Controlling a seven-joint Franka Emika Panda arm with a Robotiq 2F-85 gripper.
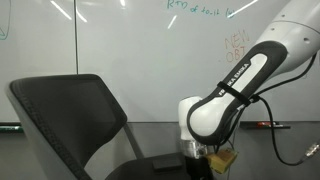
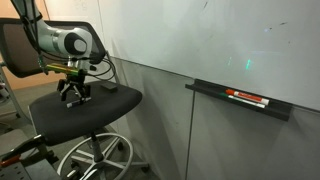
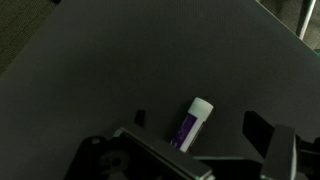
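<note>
In the wrist view, a marker with a white end and a purple band lies aslant on a dark surface, the chair seat in exterior view 2. My gripper is open over it, one finger to the left and the other to the right. Bare surface shows between each finger and the marker. The marker's lower part is hidden by the gripper body. Exterior view 2 has the gripper low over the seat; in exterior view 1 its lower end is dark and hard to make out.
The chair's mesh backrest rises beside the arm. Behind stands a whiteboard with writing. Its ledge holds red and white markers. A cable hangs from the arm. Much of the seat around the marker is clear.
</note>
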